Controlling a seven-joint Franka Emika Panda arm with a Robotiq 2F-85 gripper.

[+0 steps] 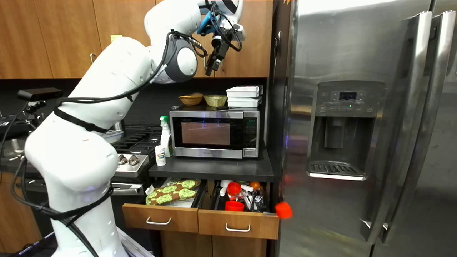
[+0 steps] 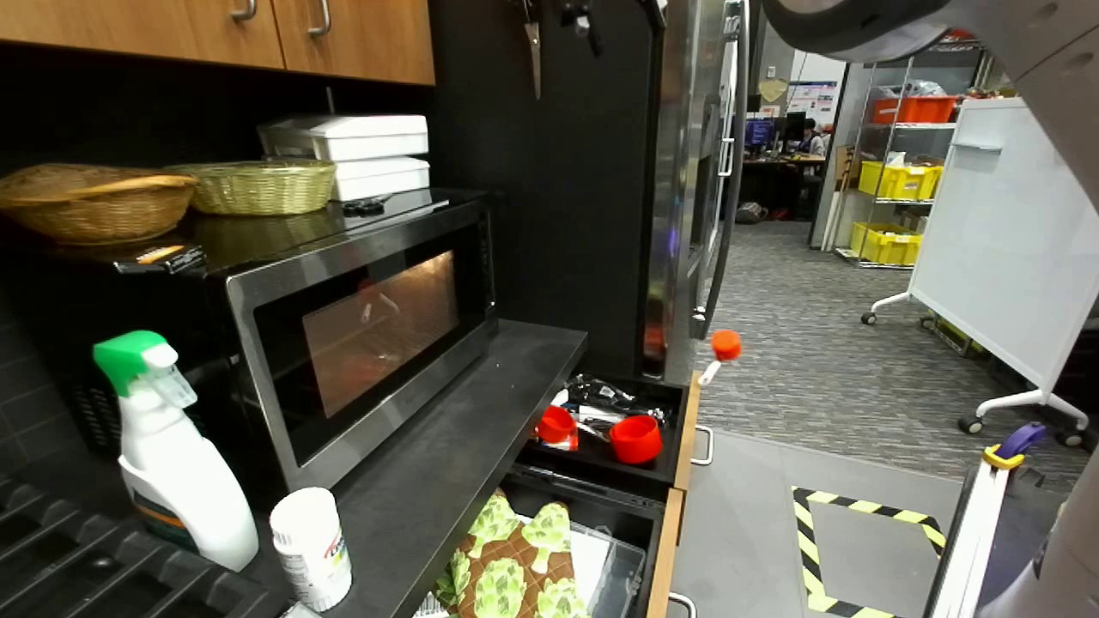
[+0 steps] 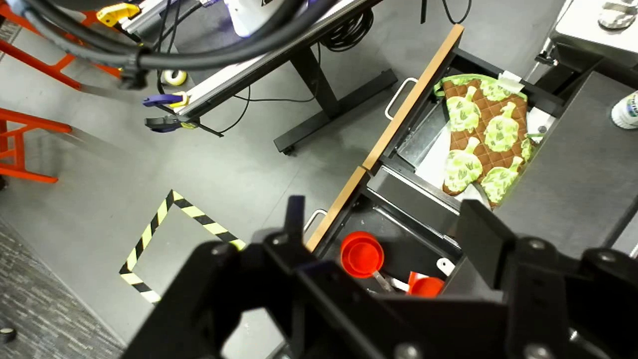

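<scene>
My gripper [image 1: 210, 70] is high above the counter, in front of the upper cabinets. Its fingers stand apart in the wrist view, with nothing held between them. A small red measuring cup [image 1: 283, 210] with a pale handle shows at the right front corner of the right drawer [image 1: 238, 217]. In exterior view 2 this cup [image 2: 726, 345] appears just beyond the drawer's far end; whether it touches the drawer or is in mid-air, I cannot tell. Inside that drawer lie a larger red cup [image 3: 362, 255] and another red cup [image 3: 425, 286].
The left drawer [image 1: 159, 217] is pulled out too, holding an artichoke-print oven mitt [image 1: 172, 192]. On the counter stand a microwave [image 1: 214, 133], a spray bottle [image 1: 165, 137] and a white canister [image 1: 159, 155]. The fridge [image 1: 398, 184] rises at the right.
</scene>
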